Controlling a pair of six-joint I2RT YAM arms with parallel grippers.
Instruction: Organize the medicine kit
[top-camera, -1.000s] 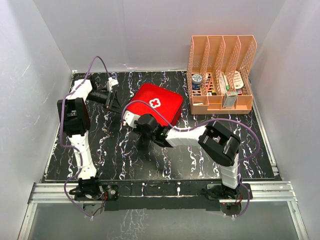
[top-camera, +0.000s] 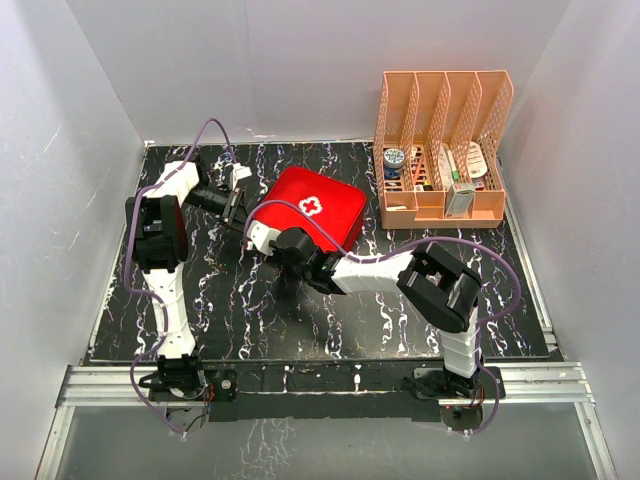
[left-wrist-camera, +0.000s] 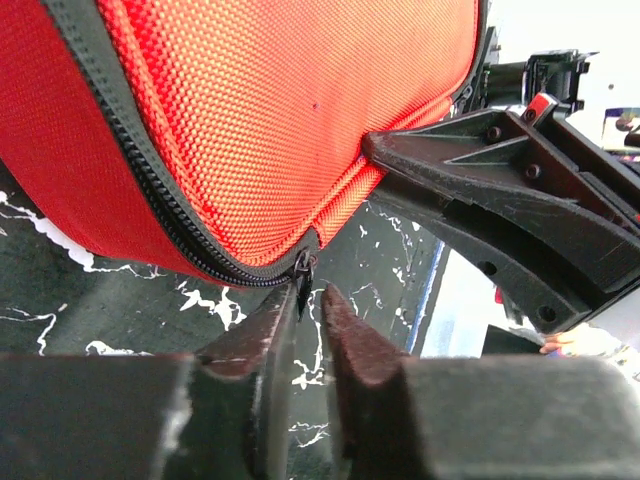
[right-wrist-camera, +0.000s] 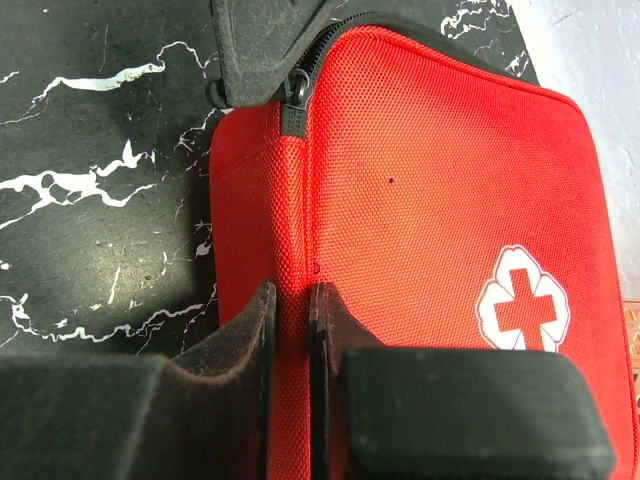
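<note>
A red zippered medicine bag (top-camera: 320, 190) with a white cross lies in the middle back of the table. My right gripper is shut on the bag's red edge; in the top view its arm covers the bag's front corner. My left gripper is at that corner, its fingers narrowly apart around or just beside the zipper pull (left-wrist-camera: 303, 268); I cannot tell whether it holds the pull. In the right wrist view a dark finger (right-wrist-camera: 255, 45) of it is beside the zipper.
An orange organizer (top-camera: 428, 208) with bottles, boxes and small items stands at the back right. The table is clear at the front. Grey walls bound the back and sides.
Over the last second my left gripper moved slightly right and down in the top view, toward the bag's corner. The right arm and the bag look unchanged.
</note>
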